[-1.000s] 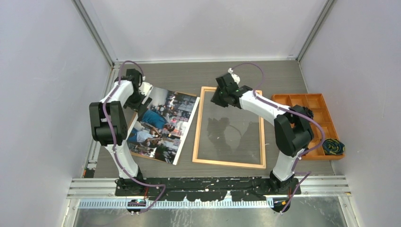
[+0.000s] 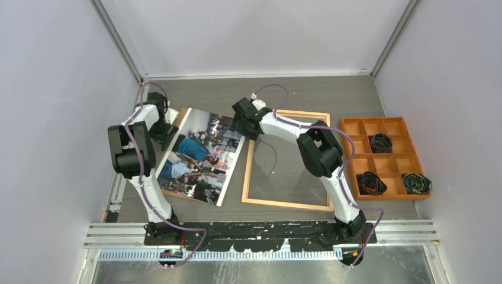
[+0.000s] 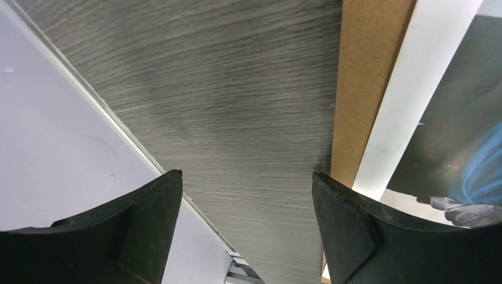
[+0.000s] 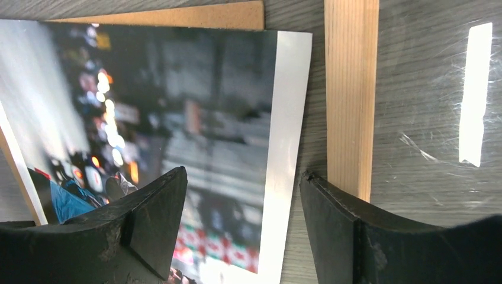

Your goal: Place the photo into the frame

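Observation:
The photo (image 2: 198,160), a crowd scene with white borders, lies tilted on a brown backing board (image 3: 364,77) whose edge sticks out on the left and at the top. To its right is the wooden frame (image 2: 287,205) with a clear pane (image 2: 284,171). My left gripper is part open at the photo's left edge; bare table shows between its fingers, and the board's edge is beside the right finger. Over the photo's right edge hovers my right gripper, open. Its fingers stand either side of the photo's white border (image 4: 287,118), apart from it.
An orange compartment tray (image 2: 388,197) with several dark coiled items stands at the right. A wall (image 3: 71,148) rises close to the left gripper. Bare table (image 2: 207,94) lies behind the photo.
My right arm has swung left from above the pane to the photo's right edge. The left gripper moved left off the photo's edge. Photo and frame lie unchanged.

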